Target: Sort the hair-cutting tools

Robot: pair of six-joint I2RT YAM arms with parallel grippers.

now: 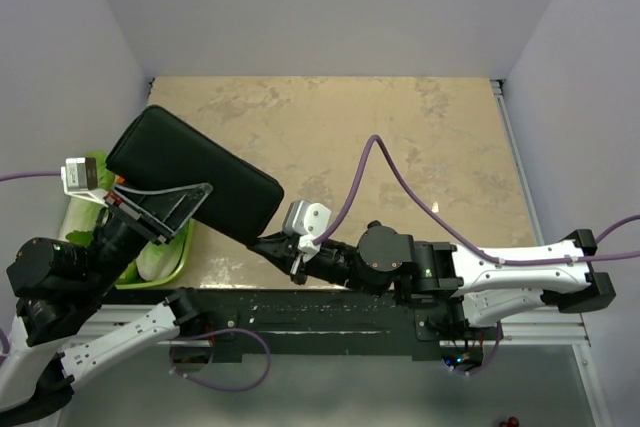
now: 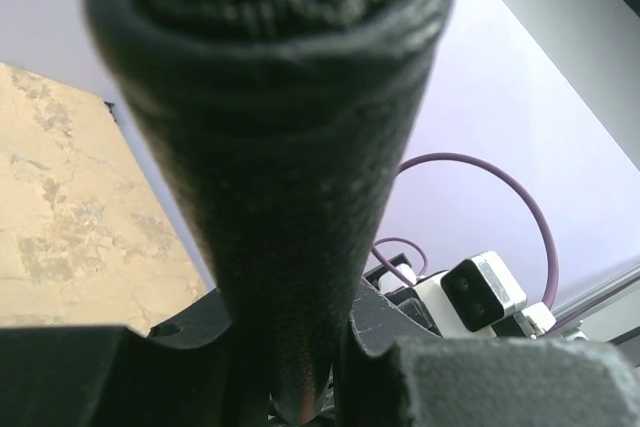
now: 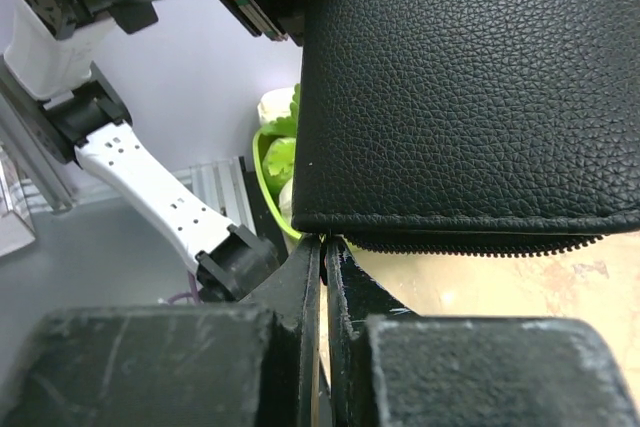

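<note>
A black leather zip case (image 1: 195,172) is held in the air over the left front of the table. My left gripper grips it from below, with a finger on either side of its narrow lower part in the left wrist view. At the case's lower right corner in the top view is my right gripper (image 1: 257,243). The right wrist view shows its fingertips shut right at that corner, where the zipper (image 3: 480,244) starts. Whether a thin zipper pull lies between them cannot be made out. The case's contents are hidden, and no cutting tools are in view.
A green basket (image 1: 187,247) with vegetables stands at the table's left front, partly behind the case and left arm. The beige tabletop (image 1: 350,147) is bare behind and to the right. Purple cables (image 1: 375,142) loop over the right arm.
</note>
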